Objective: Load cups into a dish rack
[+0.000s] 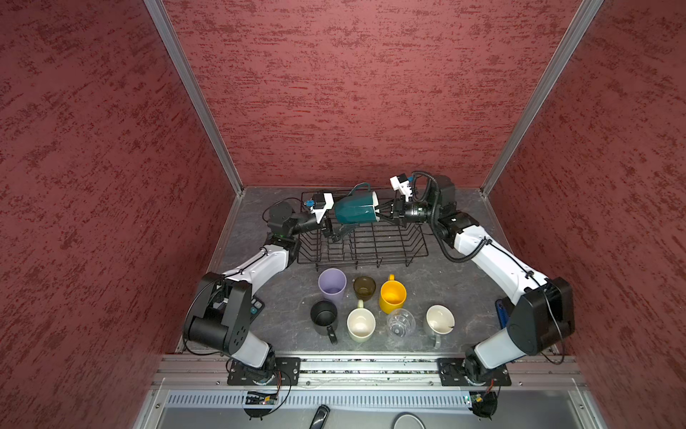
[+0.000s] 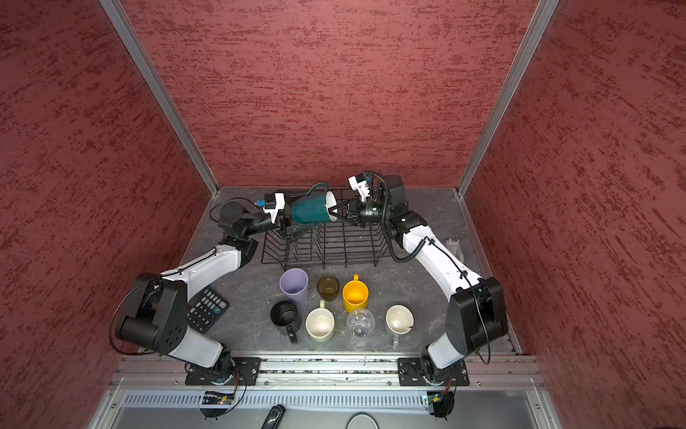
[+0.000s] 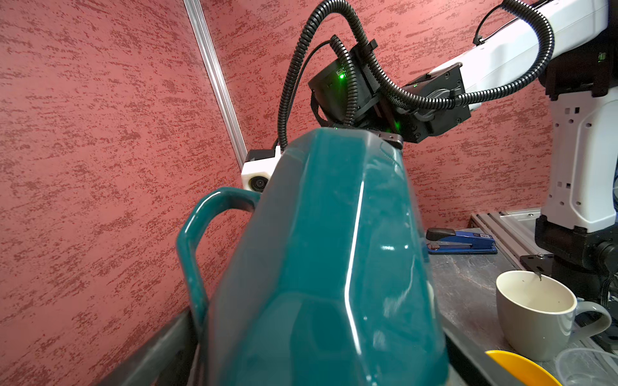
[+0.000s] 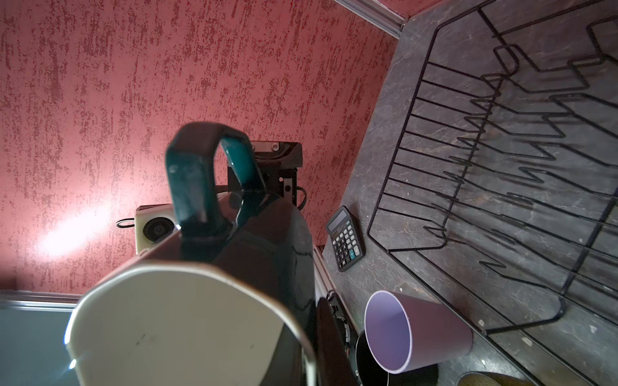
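Observation:
Sideways above the rack hangs a teal mug (image 1: pixel 355 208), its base toward the left arm and its pale opening toward the right. My right gripper (image 1: pixel 381 211) is shut on the mug's rim wall, which is thin. My left gripper stands open around the base end; its blurred fingers (image 3: pixel 161 353) flank the mug, and contact cannot be told. The mug's handle (image 3: pixel 193 244) points up and back. Beneath is the black wire dish rack (image 1: pixel 386 257), with no cup visible in it.
In front of the rack stand a purple cup (image 1: pixel 332 284), a brown cup (image 1: pixel 364 287), a yellow mug (image 1: pixel 392 295), a black mug (image 1: pixel 324 314), a clear glass (image 1: pixel 401 323) and two cream mugs, one at the middle (image 1: pixel 361 325), one to the right (image 1: pixel 439 319).

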